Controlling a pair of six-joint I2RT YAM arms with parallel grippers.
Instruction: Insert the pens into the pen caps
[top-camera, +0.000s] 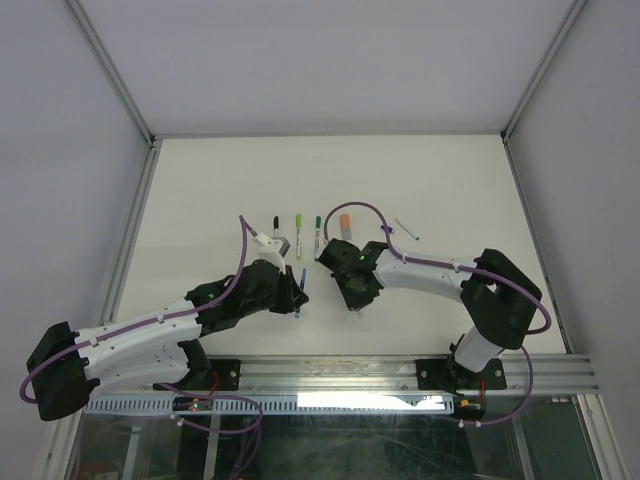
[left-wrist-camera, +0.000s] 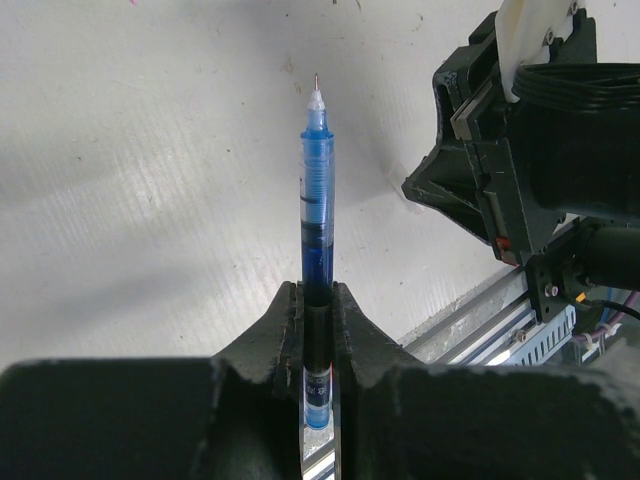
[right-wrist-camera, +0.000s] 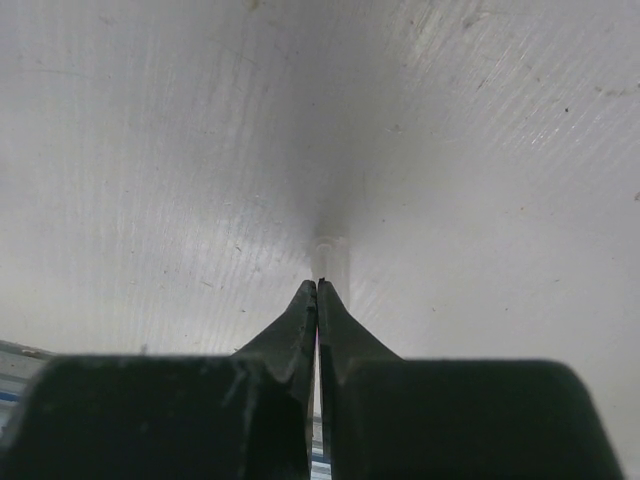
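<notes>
My left gripper is shut on the blue pen (left-wrist-camera: 317, 200), its bare tip pointing away from the fingers. In the top view that pen (top-camera: 301, 288) shows beside the left arm's end. A small clear cap (right-wrist-camera: 328, 255) lies on the table in the right wrist view, faint against the white. My right gripper is shut with nothing between its fingers, above the cap and hiding its near part. From the left wrist view, the cap (left-wrist-camera: 405, 190) lies partly behind the tip of the right gripper.
Several pens and markers stand in a row behind the arms, among them a green marker (top-camera: 298, 228) and an orange one (top-camera: 346, 225). A white pen (top-camera: 407, 229) and a blue cap (top-camera: 388, 229) lie at the back right. Both side areas are clear.
</notes>
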